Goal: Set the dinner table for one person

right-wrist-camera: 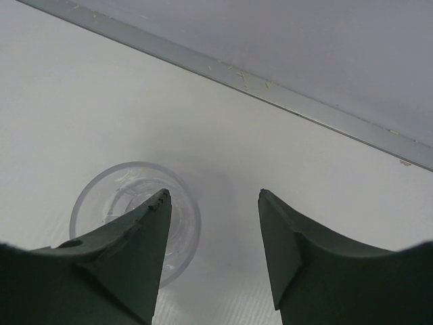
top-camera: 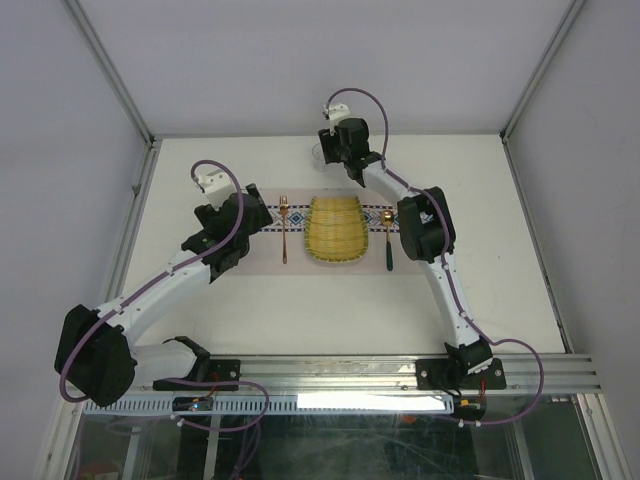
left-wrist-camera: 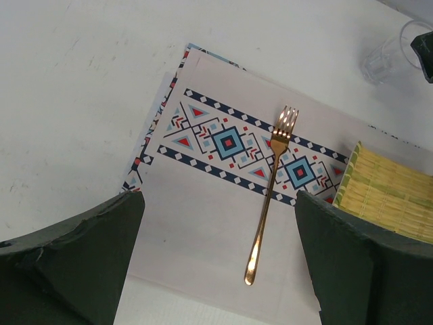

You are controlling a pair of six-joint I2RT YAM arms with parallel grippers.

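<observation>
A patterned placemat holds a fork, a woven yellow plate and a spoon. A clear glass stands behind them; in the right wrist view its rim circles the space beside and under the left finger. My right gripper is above the glass with its fingers parted, nothing clearly between them. My left gripper hangs open over the left side of the placemat, near the fork, holding nothing.
The table is bare along its front, left and right. A wall with a metal rail runs close behind the glass.
</observation>
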